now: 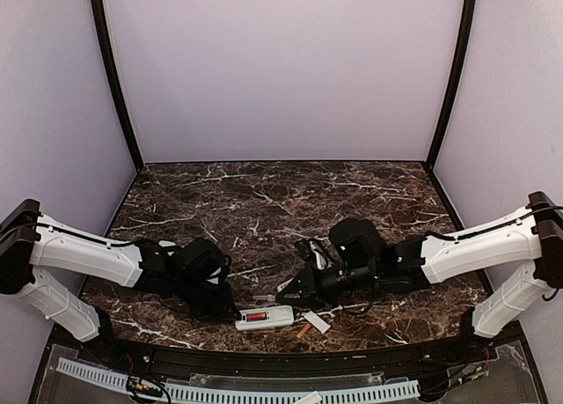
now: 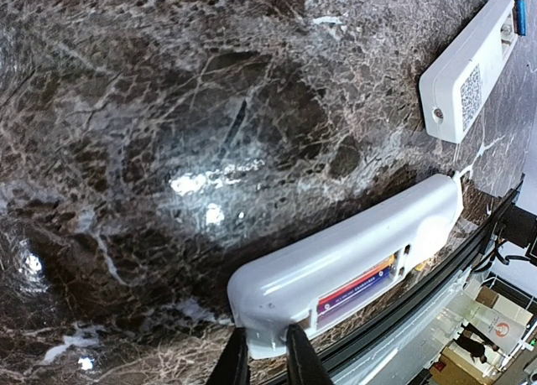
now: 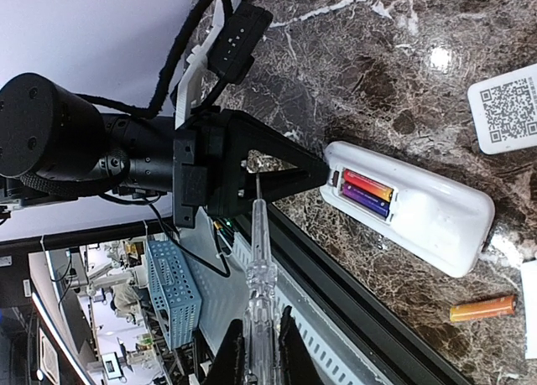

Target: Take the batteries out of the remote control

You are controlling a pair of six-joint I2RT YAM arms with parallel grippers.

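The white remote control (image 3: 445, 221) lies on the table with its battery slot facing up. Inside the slot sit an orange-red battery (image 3: 367, 184) and a purple battery (image 3: 365, 200), side by side. My left gripper is shut on the rounded end of the remote. A slim clear tool (image 3: 261, 276) is clasped in my right gripper; its thin tip stands apart from the batteries. From above, the right gripper (image 1: 288, 296) is just behind the remote. One loose orange battery (image 3: 482, 309) rests on the table beside the remote.
A white case with a QR code (image 2: 466, 83) lies behind the remote. Near the loose battery is a flat white piece (image 1: 317, 322). The table's front edge, with a perforated white rail (image 1: 264, 393) beyond, runs close by. Free marble (image 1: 281, 210) stretches across the back.
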